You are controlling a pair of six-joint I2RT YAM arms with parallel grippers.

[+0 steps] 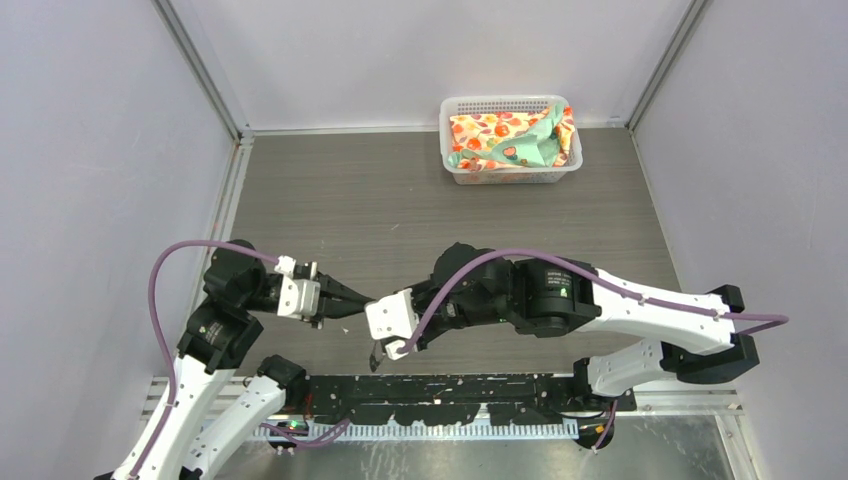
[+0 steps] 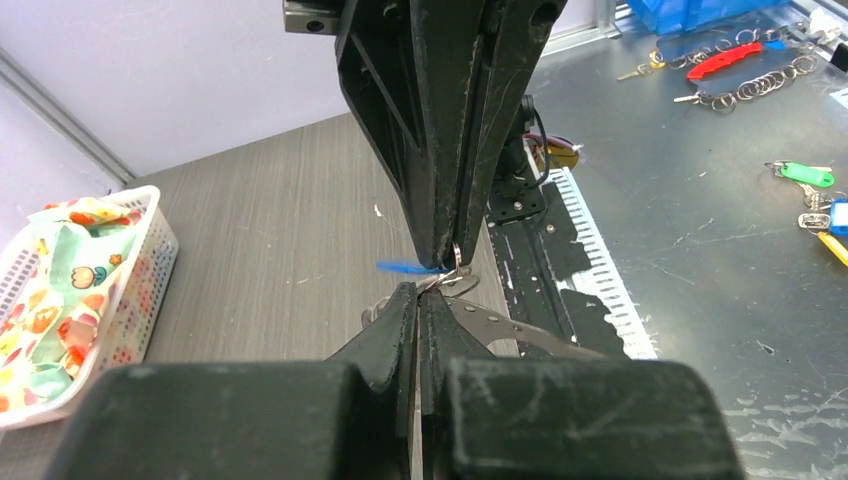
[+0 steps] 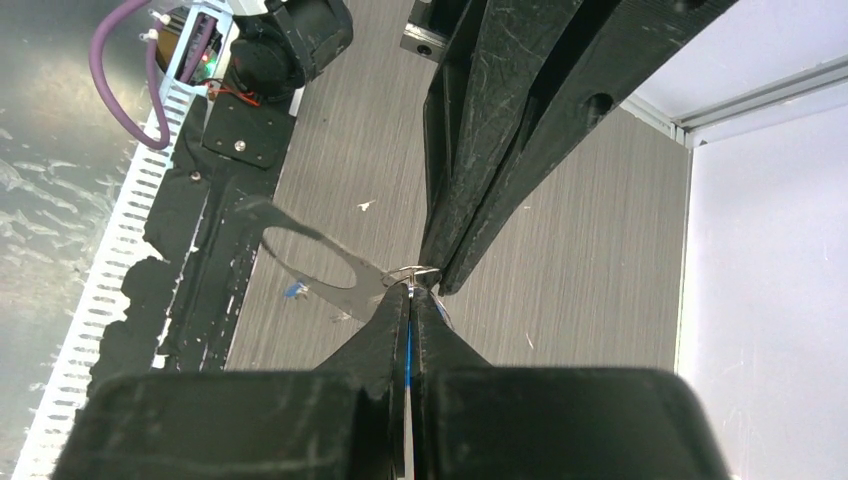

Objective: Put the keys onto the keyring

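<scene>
In the centre of the top view my left gripper [image 1: 362,301] and right gripper meet tip to tip, partly hidden by the right arm. In the left wrist view my left gripper is shut at a thin metal ring [image 2: 467,284]; a flat grey metal piece [image 2: 515,328] with a large opening hangs there with something blue behind. In the right wrist view my right gripper is shut at the thin metal ring, just below the other gripper's tips, with a blue strip between or behind its fingers. Which fingers hold which piece I cannot tell exactly.
A white basket [image 1: 510,175] with patterned cloth stands at the back right. The wooden table [image 1: 340,190] is otherwise clear. Keyrings and tags [image 2: 760,85] lie on a metal surface seen in the left wrist view.
</scene>
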